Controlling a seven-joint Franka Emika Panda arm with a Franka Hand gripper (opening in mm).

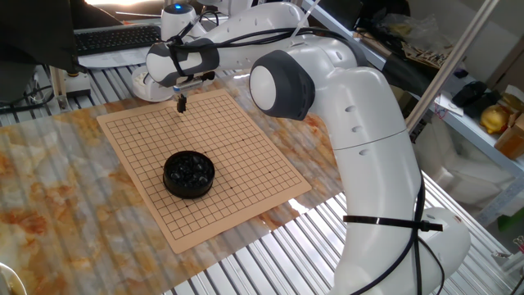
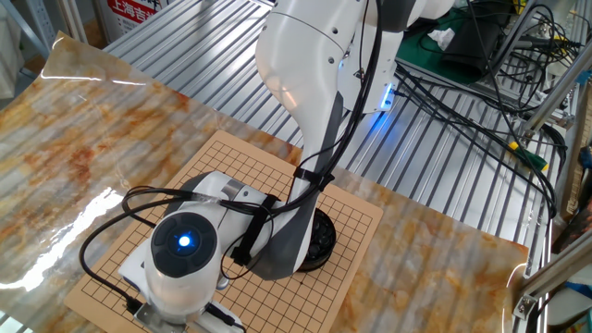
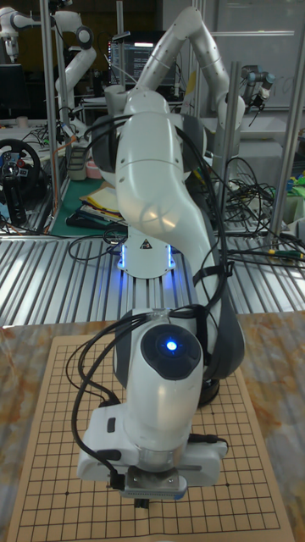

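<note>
A tan Go board (image 1: 246, 168) with a black grid lies on the marbled table cover. On it stands a round black bowl (image 1: 189, 174) holding several dark, glossy stones. In exterior view 2 the arm partly covers the bowl (image 2: 323, 242). My gripper (image 1: 182, 105) points down above the board's far end, well away from the bowl. Its dark fingers look close together, but they are too small to tell whether they are open or shut. In exterior view 3 only the tip of the gripper (image 3: 141, 503) shows below the hand. No stone shows on the bare grid.
A white round container (image 1: 152, 84) stands just beyond the board's far edge, close to the hand. Behind it lies a keyboard (image 1: 119, 38). The marbled cover (image 1: 65, 197) left of the board is clear. Cables loop around the wrist.
</note>
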